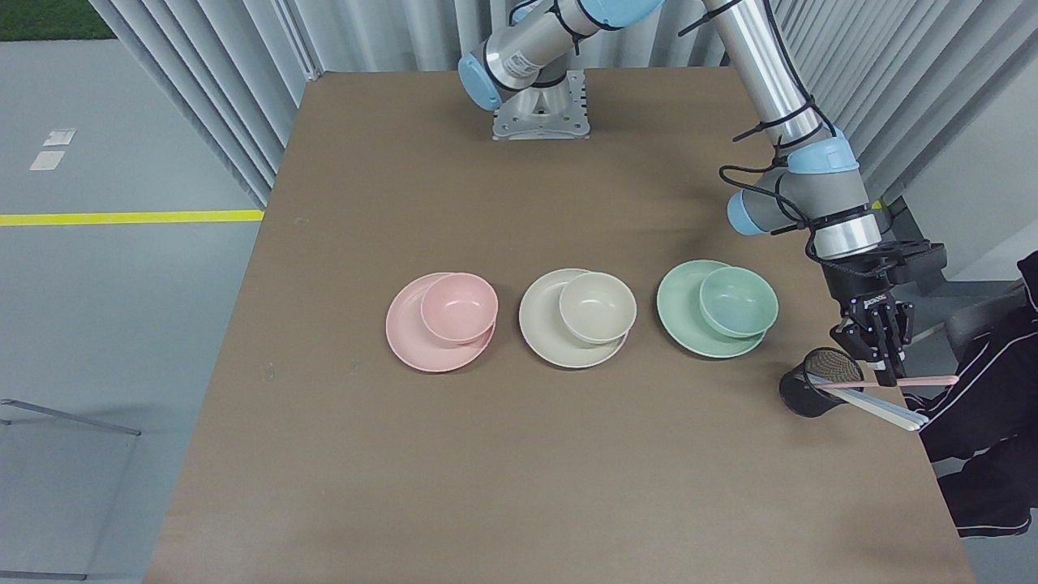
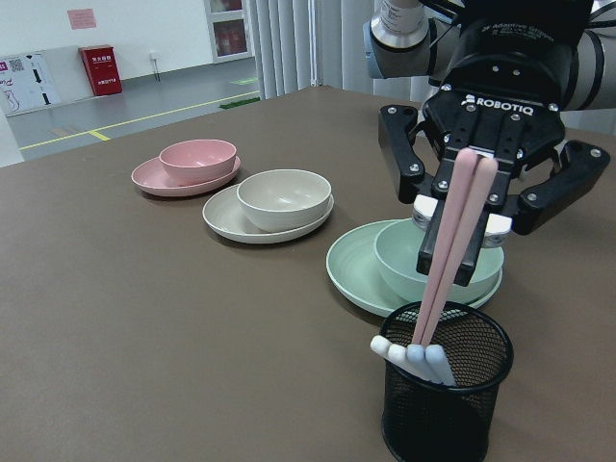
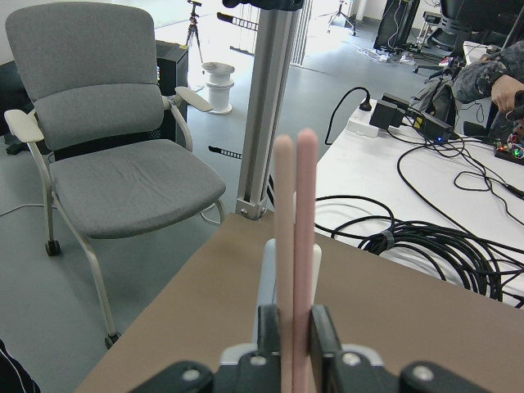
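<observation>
My gripper (image 1: 885, 370) is shut on a pair of pink chopsticks (image 2: 445, 250), seen upright in the wrist view (image 3: 303, 205) between the fingertips. Their lower ends are at the rim of a black mesh pen cup (image 2: 438, 423), which holds white and pale blue chopsticks (image 1: 866, 401). Beside it are a green plate (image 1: 681, 321) with a green bowl (image 1: 737, 297), a cream plate (image 1: 545, 331) with a cream bowl (image 1: 596, 303), and a pink plate (image 1: 409, 336) with a pink bowl (image 1: 459, 303).
The brown table (image 1: 506, 467) is clear in front and at left. My arm's base (image 1: 540, 122) stands at the back. Near the right edge are dark clothing (image 1: 983, 467), a grey chair (image 3: 123, 188) and coiled cables (image 3: 442, 262).
</observation>
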